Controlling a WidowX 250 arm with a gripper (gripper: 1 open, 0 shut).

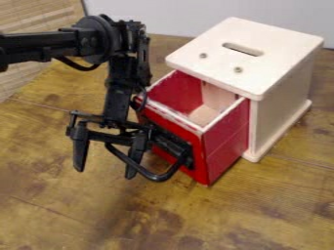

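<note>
A pale wooden box (274,88) with a slotted top and two knobs stands at the back right. Its red drawer (225,146) is pulled out toward the front left, showing a pale, empty interior. A black handle bar (167,166) is on the drawer's front. My black gripper (107,156) hangs left of the drawer front, fingers pointing down and apart, overlapping the handle in the view. The fingers look open; contact with the handle cannot be told.
Bare wooden floor (92,210) lies in front and to the left. A pale mat is at the upper left edge, behind the arm.
</note>
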